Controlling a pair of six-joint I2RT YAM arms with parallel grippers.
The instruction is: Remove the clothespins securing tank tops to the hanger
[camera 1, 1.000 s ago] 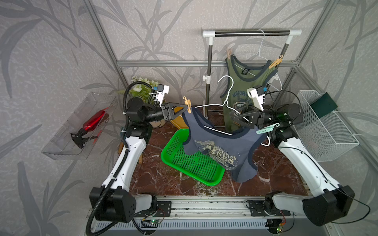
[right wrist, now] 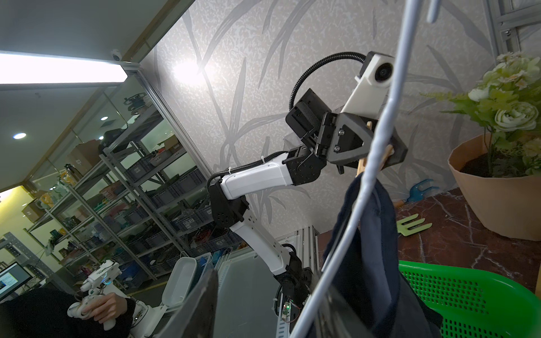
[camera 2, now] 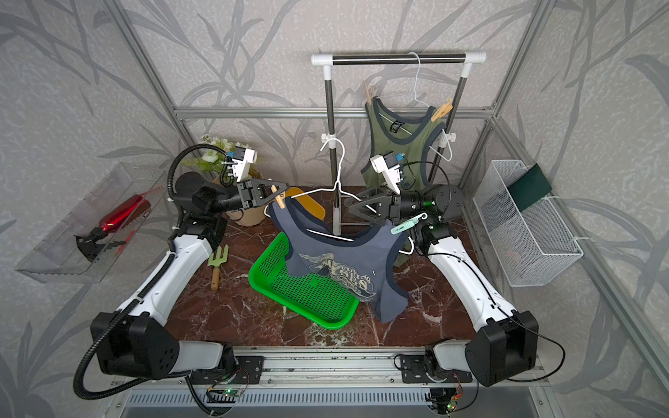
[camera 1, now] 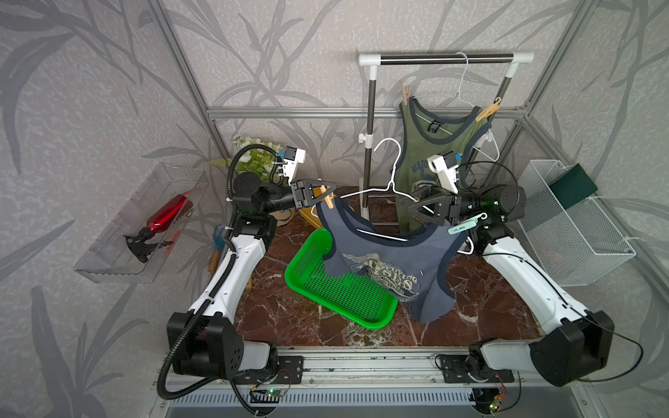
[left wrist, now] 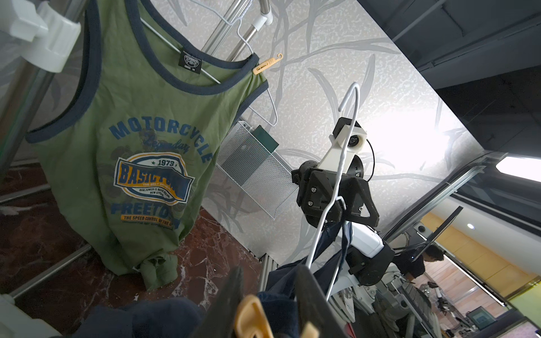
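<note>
A navy tank top (camera 1: 383, 261) hangs from a white hanger (camera 1: 394, 167), held up above the table. My right gripper (camera 1: 418, 204) is shut on the hanger's right side. A wooden clothespin (camera 1: 327, 198) clips the top's left strap. My left gripper (camera 1: 330, 193) is part open, its fingers on either side of that pin; in the left wrist view the pin (left wrist: 252, 316) shows between blurred fingers. Whether the fingers touch it I cannot tell. A mint clothespin (camera 2: 409, 223) is on the right strap.
A green basket (camera 1: 296, 277) lies beneath the top. Behind stands a metal rack (camera 1: 446, 60) with a green tank top (camera 1: 418, 142) pinned by wooden clothespins (camera 1: 488, 109). A flower pot (right wrist: 496, 197) stands at back left, and a white mesh basket (camera 1: 578, 244) hangs right.
The hanger and navy top have shifted slightly left with my right arm. My left gripper has moved a little right, and its fingers have come around the wooden clothespin.
</note>
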